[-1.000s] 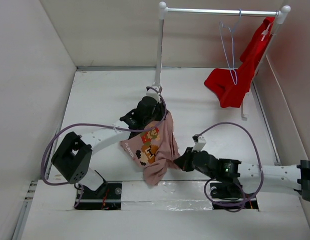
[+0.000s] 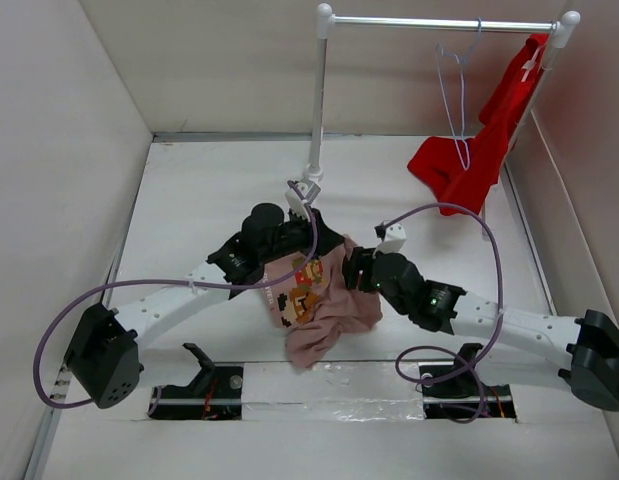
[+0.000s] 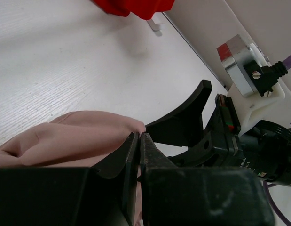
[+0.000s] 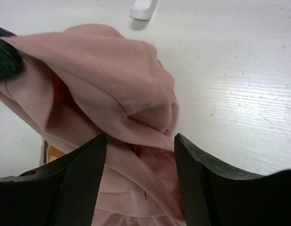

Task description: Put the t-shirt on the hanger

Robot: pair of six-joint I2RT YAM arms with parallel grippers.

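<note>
A pink t-shirt [image 2: 317, 320] with a pixel print hangs bunched between my arms, its lower end on the work surface. My left gripper is shut with the shirt's upper edge pinched at its tips. My right gripper is open over the pink folds [image 4: 112, 84], close beside the left one in the top view. An empty lilac hanger [image 2: 455, 110] hangs from the rail at the upper right.
A metal rail [image 2: 439, 24] on white posts spans the back. A red garment [image 2: 469, 160] hangs at its right end. The back-left surface is clear.
My left gripper has moved right and toward the front with the shirt, spreading it less flat. My right gripper has risen toward the shirt's upper part, closer to the left gripper, and now stands open.
</note>
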